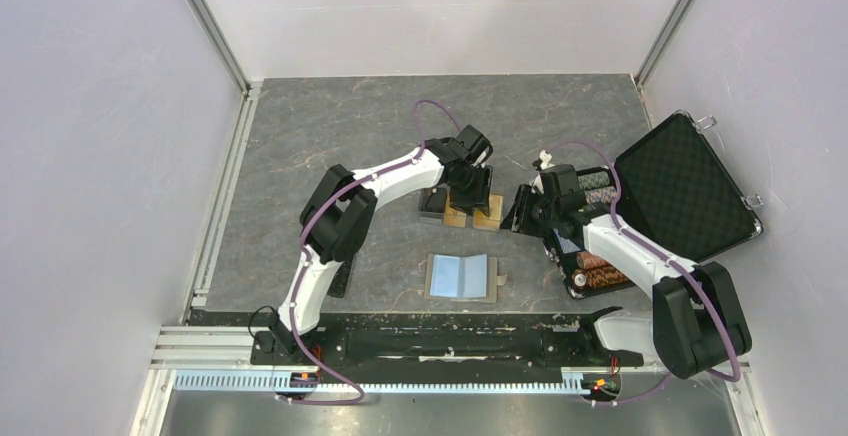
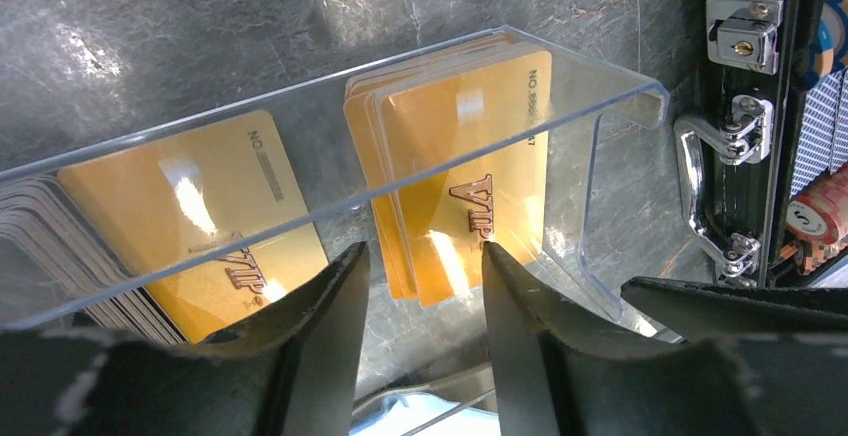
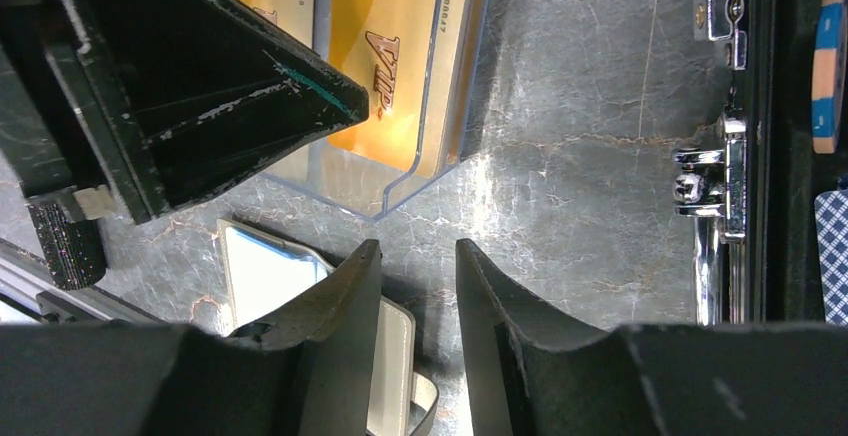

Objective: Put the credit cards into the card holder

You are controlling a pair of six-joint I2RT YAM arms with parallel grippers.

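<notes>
The clear card holder [image 2: 590, 106] lies on the grey table with yellow cards in two stacks, the left stack [image 2: 225, 226] and the right stack [image 2: 470, 156]. Over the holder, in the top view, is my left gripper [image 1: 470, 203]; its fingers [image 2: 330, 306] stand apart, and nothing shows held between them. My right gripper [image 1: 517, 218] is just right of the holder, near its right end. In the right wrist view its fingers [image 3: 345, 326] are apart with an empty gap. The left gripper partly hides the holder from above.
An open black case [image 1: 690, 186] with chips and card decks stands to the right, partly under my right arm. A small open notebook [image 1: 461, 277] lies in front. Free table stretches behind and to the left. My two grippers are close together.
</notes>
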